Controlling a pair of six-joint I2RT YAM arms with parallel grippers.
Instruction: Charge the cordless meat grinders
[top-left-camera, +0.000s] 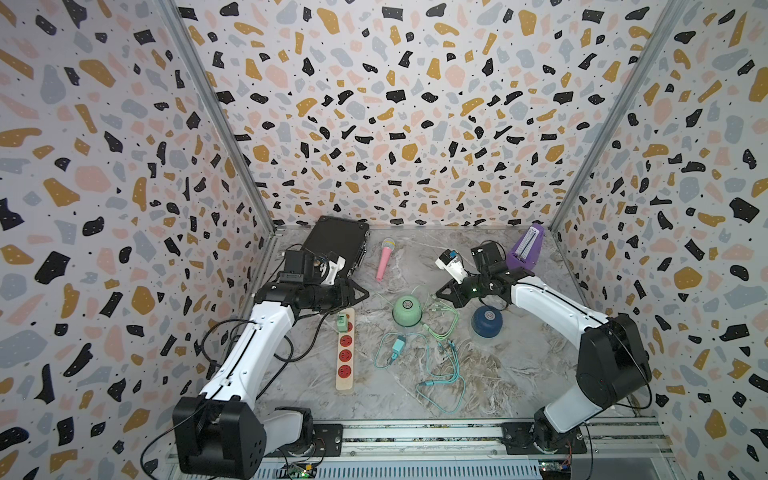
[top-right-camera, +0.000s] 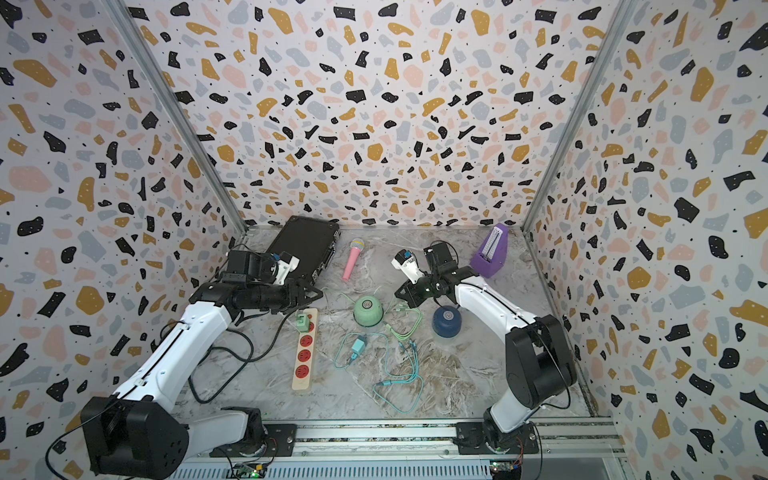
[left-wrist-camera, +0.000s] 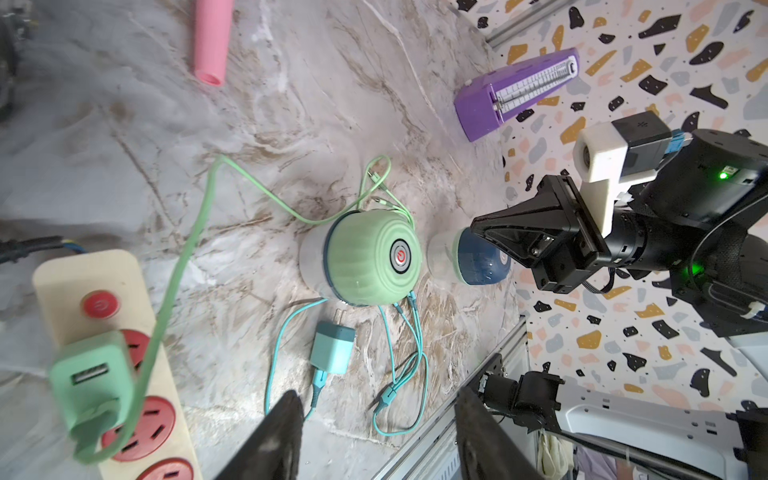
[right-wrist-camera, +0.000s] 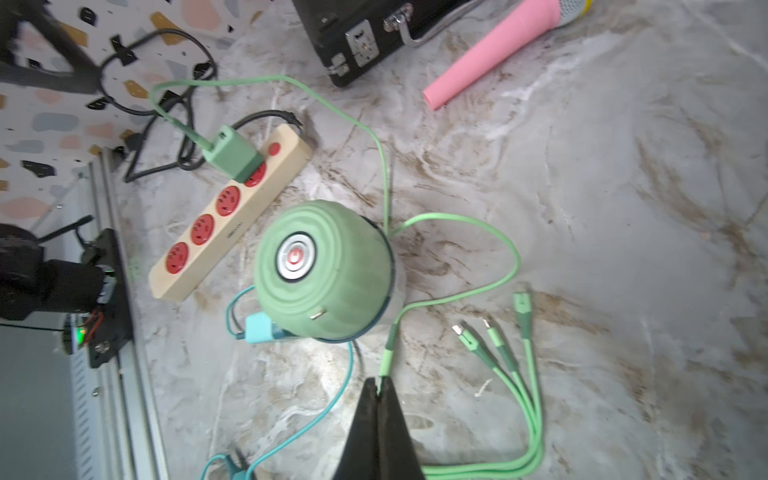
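The green meat grinder sits mid-table; the blue one stands to its right. A green charger is seated in the power strip, its green cable running toward the green grinder. In the right wrist view, the green connectors lie on the table to the right of my right gripper, outside its fingers. That gripper is shut with nothing between its fingertips; the cable's splitter shows just beyond them. My left gripper is open and empty, its fingers wide apart.
A blue charger with its coiled blue cable lies in front of the green grinder. A pink microphone, a black case and a purple metronome stand toward the back. The back centre is mostly bare.
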